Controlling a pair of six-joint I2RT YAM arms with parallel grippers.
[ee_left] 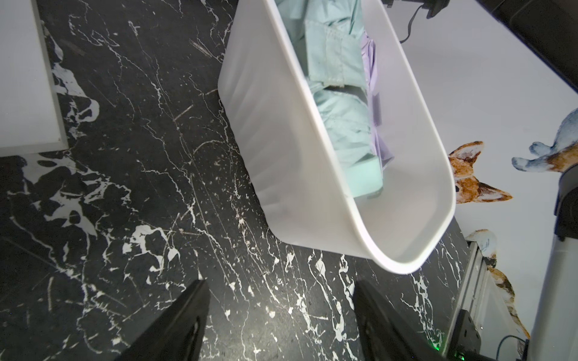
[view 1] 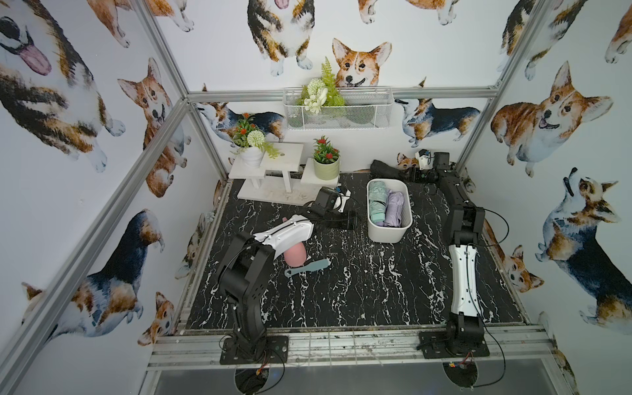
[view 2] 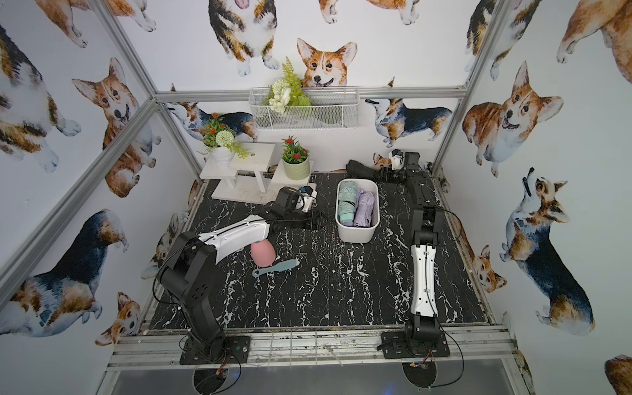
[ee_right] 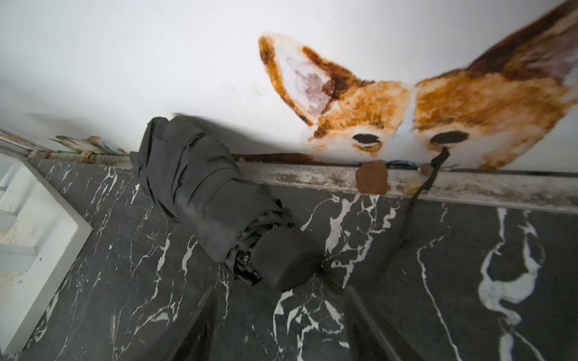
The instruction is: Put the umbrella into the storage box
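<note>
A folded black umbrella [ee_right: 198,186] lies on the dark marbled table against the back wall, its handle end toward my right gripper. That gripper stands open just short of the handle, nothing between its fingers. The white storage box [view 1: 388,235] stands upright right of the table's middle, holding a mint-green bundle [view 1: 377,202] and a lilac bundle [view 1: 393,209]. Left of the box, my left gripper is open and empty, with bare table showing between its fingers. In the top left view the umbrella [view 1: 383,168] lies behind the box.
A white stepped stand [view 1: 279,191] with potted plants [view 1: 326,159] occupies the back left. Under the left arm are a pink rounded object [view 2: 263,253] and a grey-blue brush-like object [view 2: 276,267]. The front middle of the table is clear.
</note>
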